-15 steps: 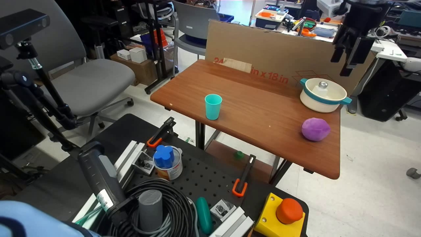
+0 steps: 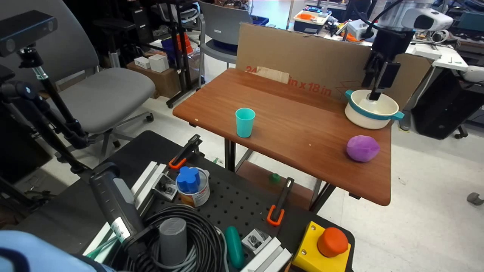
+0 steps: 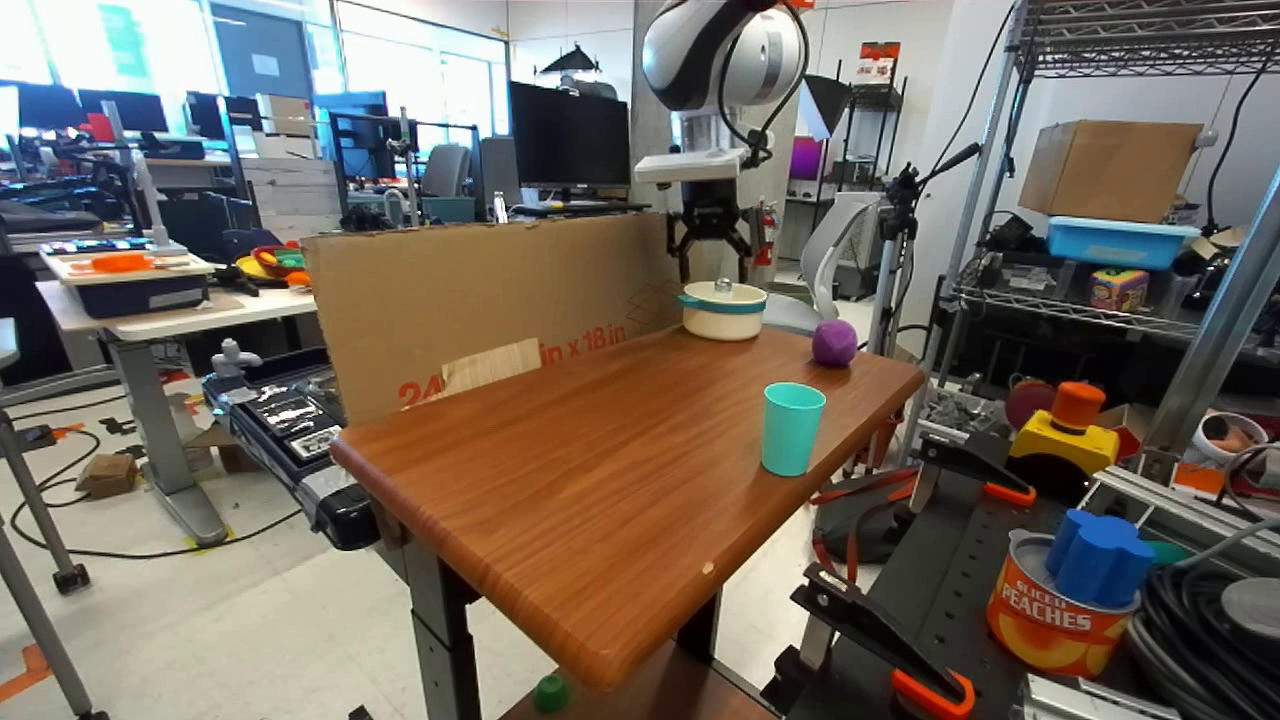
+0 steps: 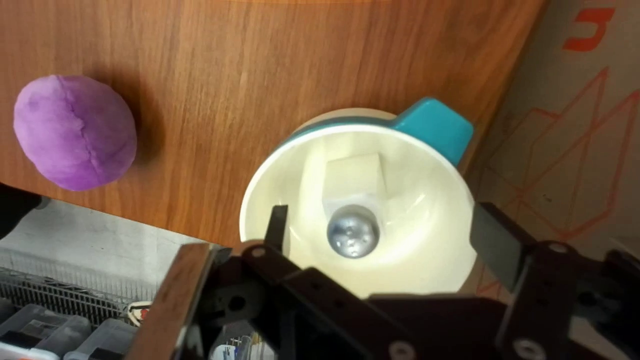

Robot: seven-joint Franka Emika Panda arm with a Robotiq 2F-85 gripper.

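A cream pot (image 2: 366, 120) with teal handles stands at the far right corner of the table. Inside it is a small white shaker (image 4: 354, 177) with a rounded silver cap, which looks upright. Above the pot hangs my gripper (image 3: 714, 270), open and pointing down. In the wrist view its dark fingers (image 4: 276, 227) stand wide apart on either side of the shaker, with nothing held between them. A purple plush ball (image 2: 363, 148) rests on the table near the pot. A teal cup (image 2: 245, 122) stands upright at the table's near edge.
A tall cardboard sheet (image 2: 313, 63) runs along the table's back edge, close behind the pot. The table's (image 3: 576, 468) middle and left are bare. A black cart (image 2: 227, 186) with clamps, a can and a red stop button stands in front.
My gripper has moved down and to the left in the first exterior view, from above the pot's right side to over the shaker. The pot, ball and cup have stayed put.
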